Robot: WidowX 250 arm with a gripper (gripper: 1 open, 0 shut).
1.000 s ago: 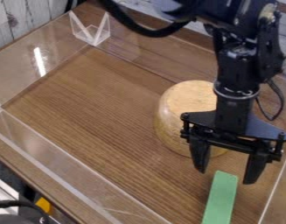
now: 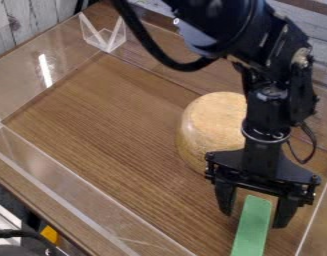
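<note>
My black gripper (image 2: 254, 197) hangs at the right of the camera view, open, its two fingers straddling the top end of a green flat strip (image 2: 250, 236) on the wooden floor near the bottom edge. Whether the fingers touch it I cannot tell. A round tan object (image 2: 207, 123) lies behind the gripper, partly hidden by the arm.
The brown wooden floor (image 2: 106, 130) is clear across the left and middle. Clear walls border it at the left and lower left, with a clear bracket (image 2: 106, 35) at the top left.
The gripper has moved down toward the green strip and slightly left, and its fingers stand somewhat closer together than a second ago.
</note>
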